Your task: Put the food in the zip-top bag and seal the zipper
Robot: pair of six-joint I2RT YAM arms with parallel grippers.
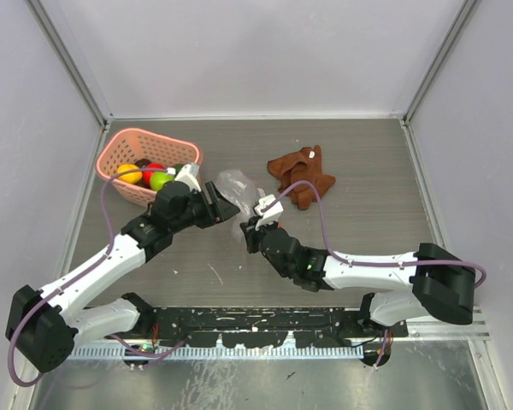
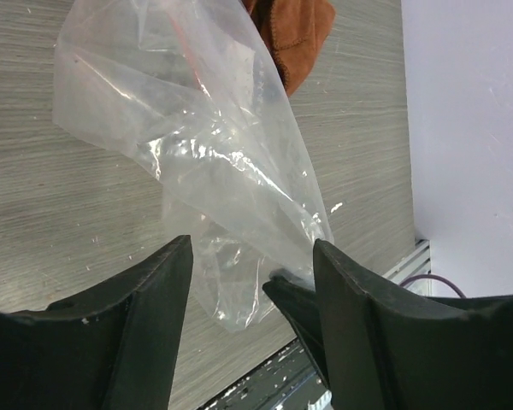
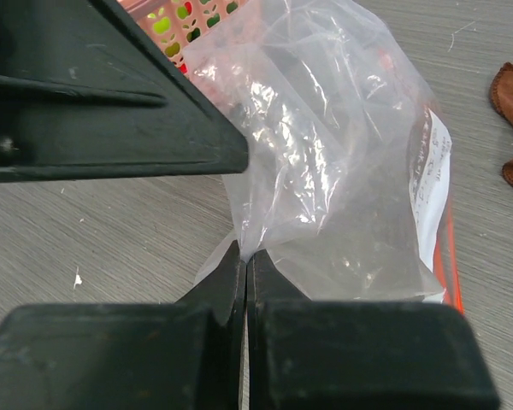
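Observation:
A clear zip top bag (image 1: 238, 190) is held up above the table, its edge pinched in my right gripper, whose fingers are pressed together on the film. In the left wrist view the bag (image 2: 197, 137) spreads out with a thin red line along it. My left gripper stands part open beside the bag, with film in front of and between its fingers and no grip showing. Pretend food lies in the pink basket (image 1: 158, 137): a yellow piece (image 1: 129, 173), a red one (image 1: 153, 173) and a green one (image 1: 161, 181).
A brown cloth (image 1: 303, 175) lies crumpled at the back right of the bag. The basket stands at the back left, close to the left arm. Bare tabletop (image 1: 368, 188) shows on the right.

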